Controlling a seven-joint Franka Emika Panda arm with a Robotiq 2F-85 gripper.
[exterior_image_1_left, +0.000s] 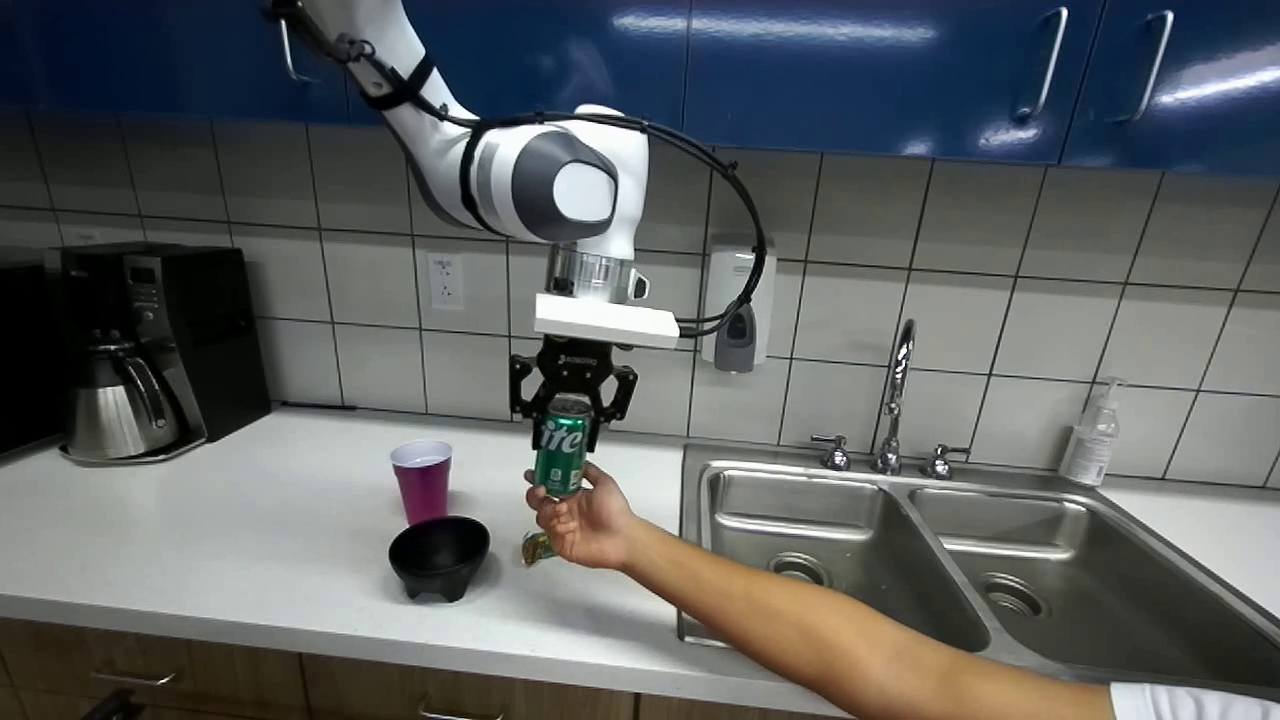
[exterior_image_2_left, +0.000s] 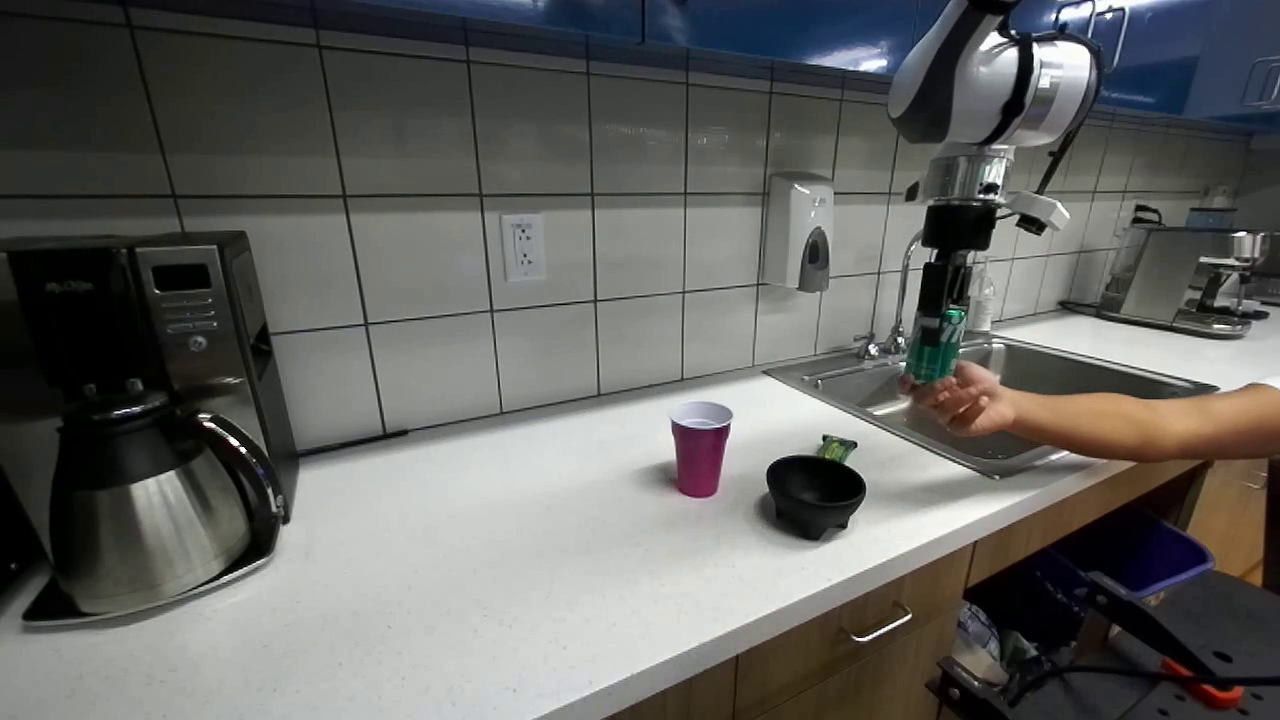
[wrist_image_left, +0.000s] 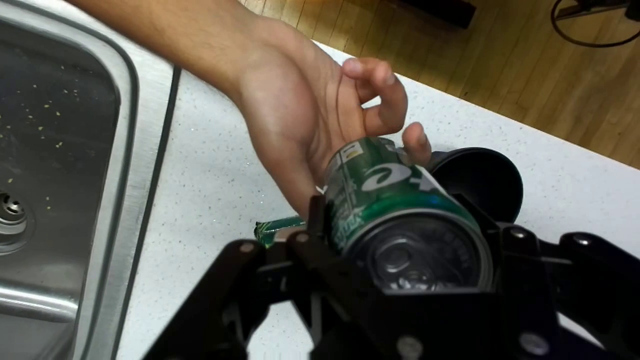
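A green soda can (exterior_image_1_left: 561, 454) hangs above the counter, with my gripper (exterior_image_1_left: 567, 434) shut on its upper part. From below, a person's hand (exterior_image_1_left: 588, 516) reaches up and its fingers touch the can's lower part. In the wrist view the can (wrist_image_left: 402, 210) tilts away between the black fingers, its top toward the camera, and the open palm (wrist_image_left: 312, 108) lies behind its base. In the second exterior view the can (exterior_image_2_left: 935, 344) appears in front of the sink, the hand beneath it.
On the counter stand a pink cup (exterior_image_2_left: 701, 450) and a black bowl (exterior_image_2_left: 816, 492), with a green wrapped bar (exterior_image_2_left: 836, 449) behind the bowl. The sink (exterior_image_1_left: 840, 528) lies to the right, a coffee maker (exterior_image_1_left: 156, 348) far left. The counter's left middle is clear.
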